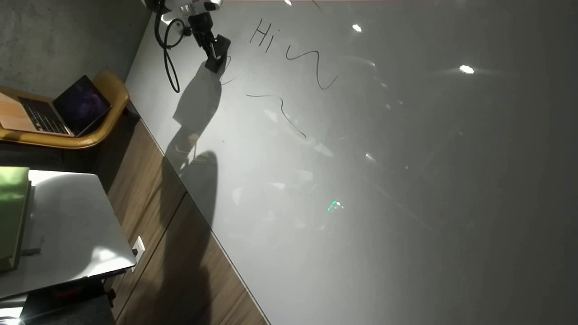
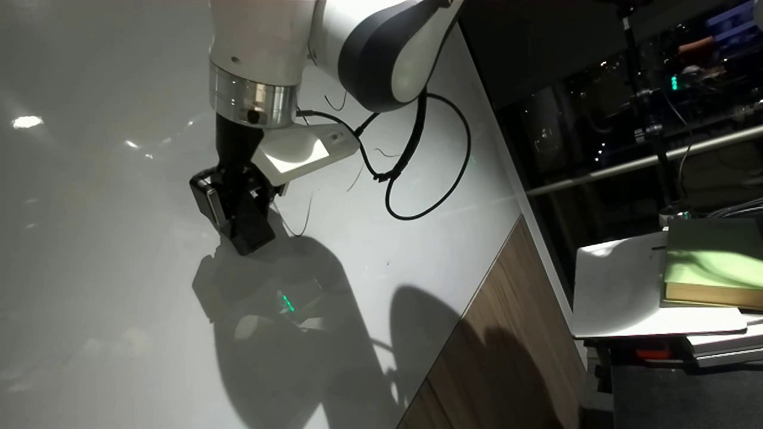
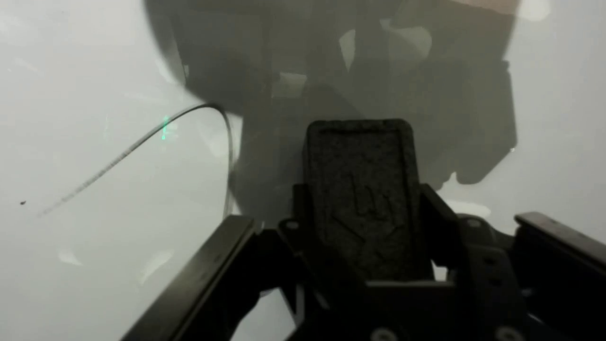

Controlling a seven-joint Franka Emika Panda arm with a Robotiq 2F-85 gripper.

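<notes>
A dark rectangular eraser [image 3: 363, 170] with faint lettering sits between the fingers of my gripper, which is shut on it. In exterior view 1 the eraser [image 1: 217, 53] is at the upper left of the white board [image 1: 379, 260]. Exterior view 2 shows its dark block [image 2: 250, 225] close over the board; whether it touches the surface I cannot tell. A curved black line [image 3: 230, 142] runs just left of the eraser in the wrist view and passes out of sight behind the gripper. Further marks are the word "Hi" [image 1: 263, 33], a wavy line [image 1: 317, 62] and another curve [image 1: 282, 105].
A loop of black cable [image 2: 468, 143] hangs from the arm. Wood panelling [image 1: 157, 200] borders the board. A chair with a laptop [image 1: 54, 113] and a small table [image 1: 76, 227] with a green book [image 1: 13, 216] stand off the board. Most of the board is clear.
</notes>
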